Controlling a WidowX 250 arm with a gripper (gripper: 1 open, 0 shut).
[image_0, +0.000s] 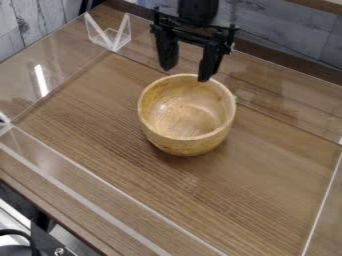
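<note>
A light wooden bowl (186, 130) sits on the brown wooden table (94, 170), empty as far as shows. My black gripper (189, 62) hangs from the top of the view over the bowl's back rim, its two dark fingers spread apart to left and right, with nothing visible between them.
Whitish translucent shapes stand at the back left and at the left edge. A tiny green spot lies by the bowl's right rim. The table is clear to the right and in front. A black cable curls at the lower left corner.
</note>
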